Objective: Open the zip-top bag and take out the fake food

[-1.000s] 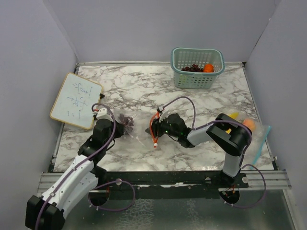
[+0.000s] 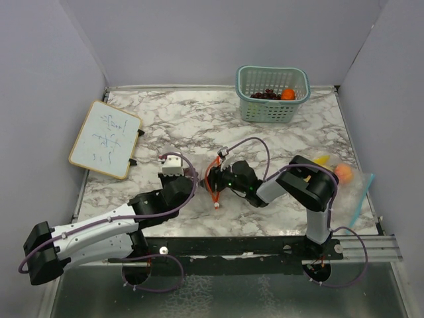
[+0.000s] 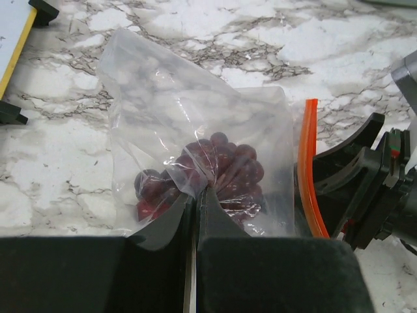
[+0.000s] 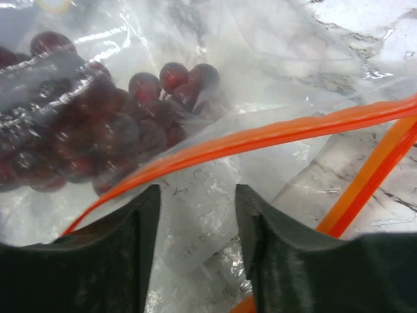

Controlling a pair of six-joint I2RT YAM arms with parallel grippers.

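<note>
A clear bag (image 3: 137, 85) with an orange zip strip (image 3: 307, 169) lies on the marble table, dark red grapes (image 3: 221, 163) inside. My left gripper is shut down on the bag's plastic by the grapes, the film creased at its tips. My right gripper stands part open over the orange zip (image 4: 260, 138) at the bag's right side, the grapes beyond it.
A green basket (image 2: 271, 112) holding grapes and an orange stands at the back. A whiteboard (image 2: 105, 139) lies at the left. Another bag with fake fruit (image 2: 344, 199) lies at the right.
My left arm has swung rightward, bringing its gripper and the gathered bag nearer the right gripper. The right arm has shifted only slightly.
</note>
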